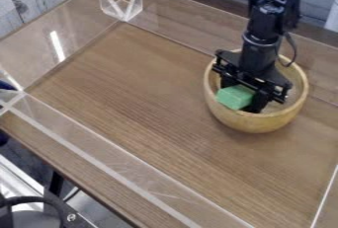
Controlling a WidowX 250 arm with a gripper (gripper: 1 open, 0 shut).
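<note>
My black gripper (254,84) reaches down from the top right into a round wooden bowl (258,121) on the right side of the table. Its fingers are shut on a green block (232,98), which is inside the bowl near its left part and partly hidden by the gripper.
The wooden table (119,84) is mostly bare to the left and front of the bowl. Clear strips run along its back and left side. A dark coiled cable or object (34,212) is at the lower left corner, off the tabletop.
</note>
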